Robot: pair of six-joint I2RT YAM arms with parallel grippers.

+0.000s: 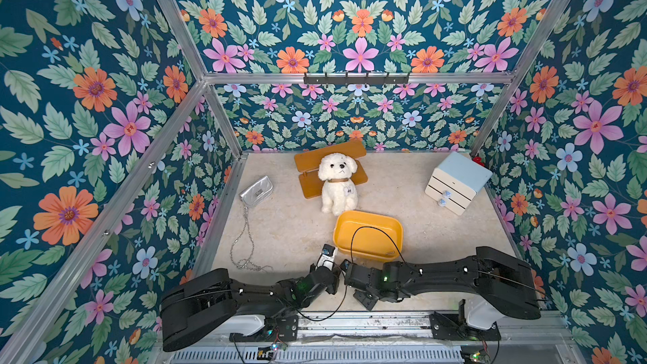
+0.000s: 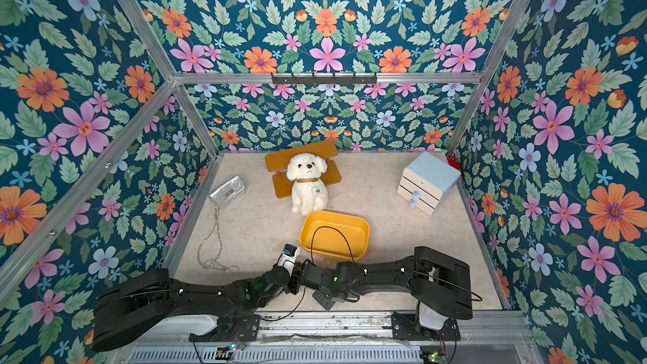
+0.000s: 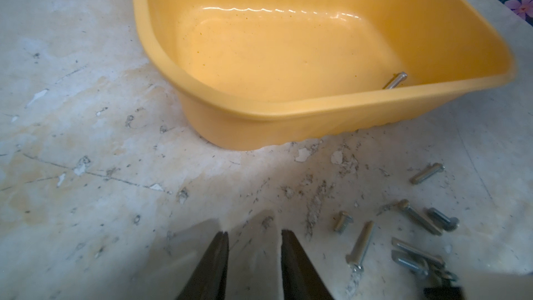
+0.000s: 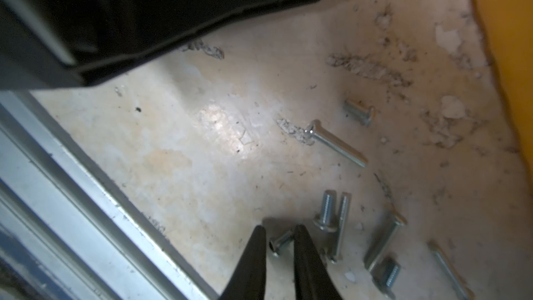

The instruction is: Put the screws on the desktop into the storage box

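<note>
The yellow storage box (image 1: 368, 232) holds a screw (image 3: 396, 80) at its right in the left wrist view. Several loose screws (image 4: 336, 144) lie on the desktop beside it. My right gripper is low among them in the right wrist view, shut on a small screw (image 4: 280, 242) at its fingertips. My left gripper stands part open at the box's near left, left of the screws, with nothing seen between its fingers.
A white plush dog (image 1: 337, 185) on brown boards sits behind the box. A silver purse (image 1: 256, 191) with a chain is at left, a small drawer cabinet (image 1: 457, 182) at right. The two arms are close together at the front.
</note>
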